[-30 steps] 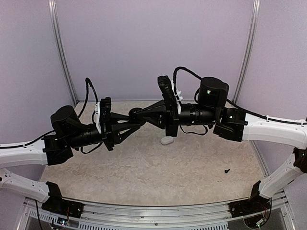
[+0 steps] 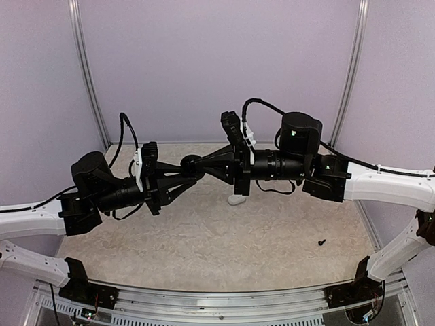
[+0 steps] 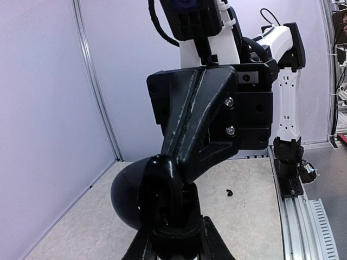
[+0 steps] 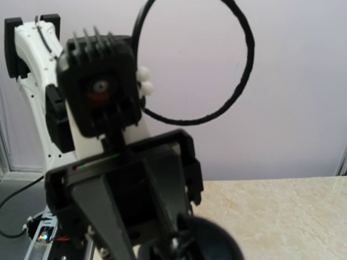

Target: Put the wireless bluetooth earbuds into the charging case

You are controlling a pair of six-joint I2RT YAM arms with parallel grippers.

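A glossy black charging case [image 3: 127,189] with its rounded lid raised is gripped by my left gripper, seen at the bottom of the left wrist view. In the top view the case [image 2: 191,162] hangs above the table between both arms. From the right, my right gripper [image 2: 202,165] reaches into the open case, its fingers [image 3: 198,132] closed together. Whether an earbud sits at those tips or inside the case is hidden. A small black earbud [image 2: 321,242] lies alone on the table at the right. In the right wrist view, the rounded case [image 4: 217,241] partly shows at the bottom.
A small white object [image 2: 236,200] rests on the table below the right gripper. Most of the marbled tabletop [image 2: 224,251] is bare. Pale walls [image 2: 217,68] enclose the back and sides.
My right gripper has shifted slightly, dipping a little lower at the case. The case has moved only slightly. My left arm looks nearly still.
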